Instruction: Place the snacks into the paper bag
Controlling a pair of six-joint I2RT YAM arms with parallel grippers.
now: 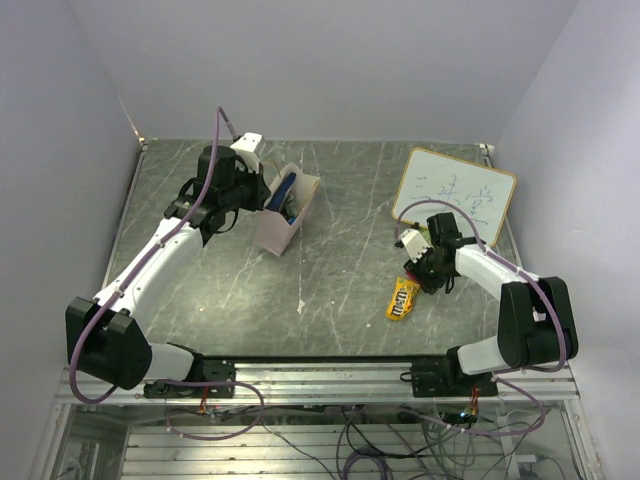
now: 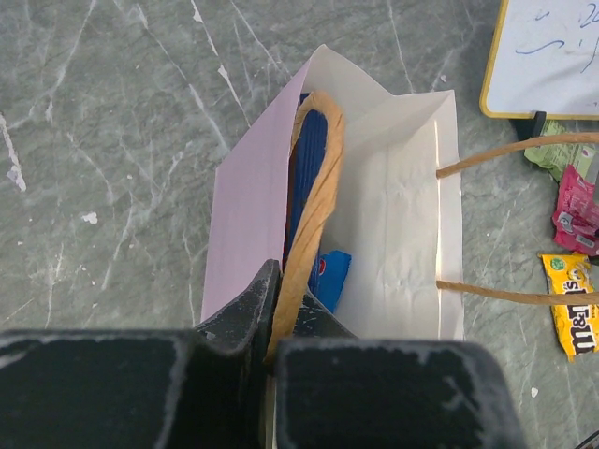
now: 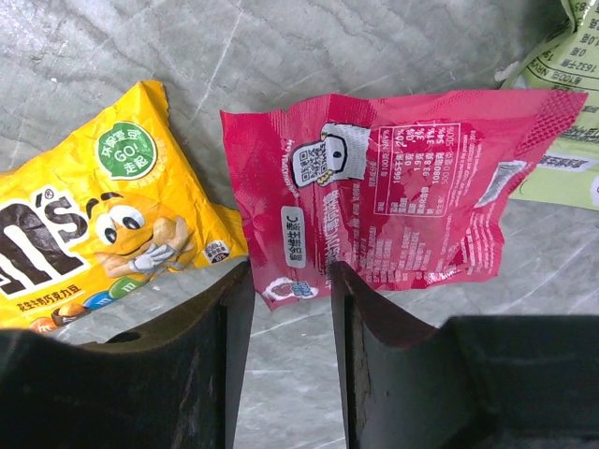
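Note:
My left gripper is shut on a tan handle point(image 2: 318, 215) of the paper bag point(image 1: 275, 235), which holds it open; a dark blue item and a blue packet point(image 2: 332, 276) show inside. My right gripper is low over a red snack packet point(image 3: 393, 187), fingertips at its lower edge, fingers apart. A yellow M&M's packet point(image 3: 112, 215) lies to its left, and a green packet point(image 3: 562, 168) to its upper right.
A whiteboard point(image 1: 450, 190) lies at the back right beyond the packets. The table point(image 1: 345, 250) is clear between bag and packets and at the front left.

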